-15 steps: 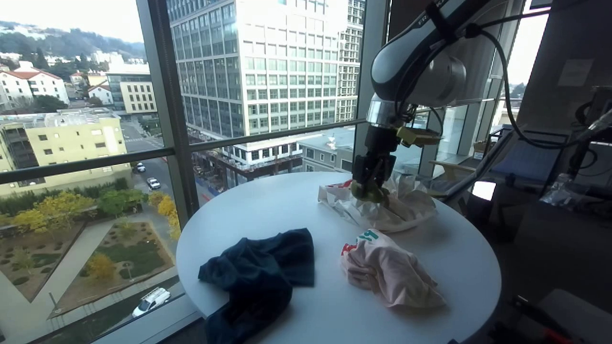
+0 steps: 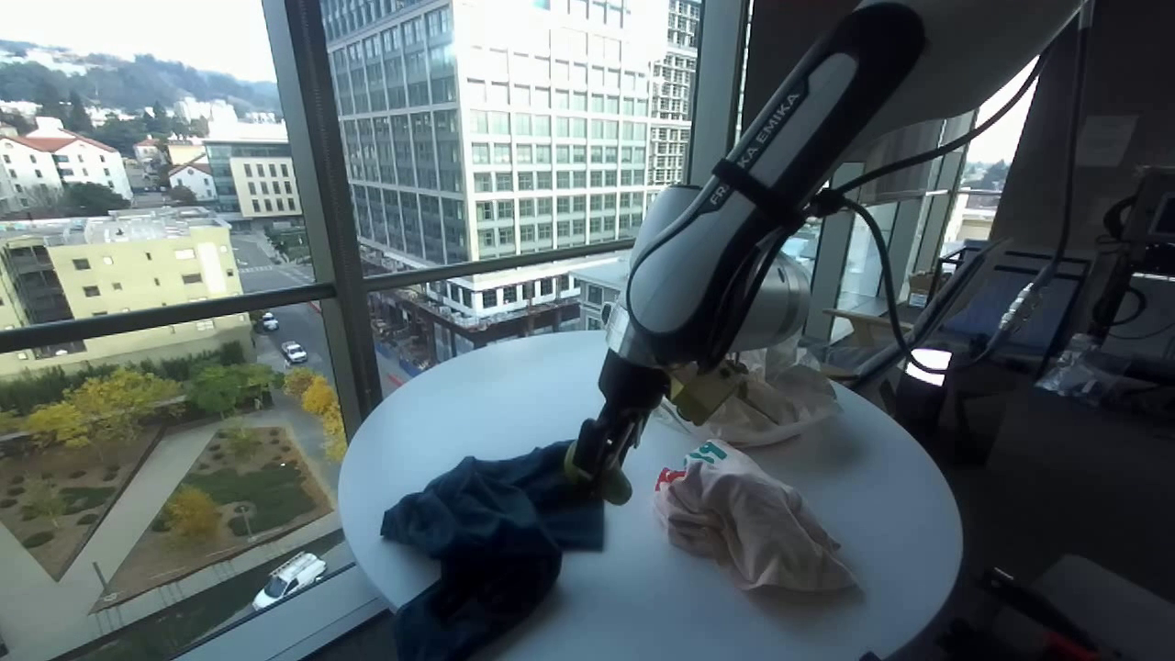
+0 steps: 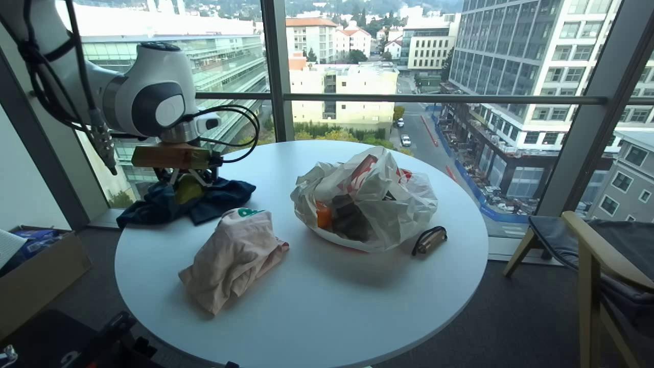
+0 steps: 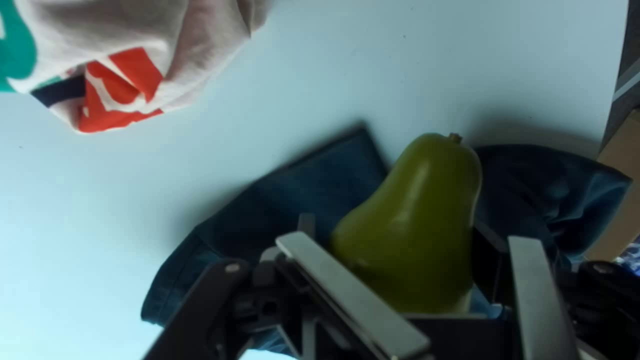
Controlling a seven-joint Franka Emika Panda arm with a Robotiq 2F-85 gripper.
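A green pear [image 4: 420, 216] fills the middle of the wrist view, its stem end pointing away from the fingers. My gripper is shut on it, one finger at each side. In exterior view 1 the gripper [image 2: 602, 468] and the pear [image 2: 614, 488] are over the right part of a dark blue cloth [image 2: 474, 518]. The pear [image 3: 188, 190] appears in front of the same cloth [image 3: 220, 199] in exterior view 2. Whether the pear touches the cloth, I cannot tell.
A pale pink cloth bundle [image 3: 236, 260] with printed patches lies near the blue cloth. A white plastic bag [image 3: 392, 208] holds several items, with a small brown object [image 3: 430, 240] beside it. The front of the round table [image 3: 343, 313] is bare.
My arm has swung from above the plastic bag to over the blue cloth, moving left and lower in exterior view 1. The pear came along in the gripper. Both cloths look unmoved.
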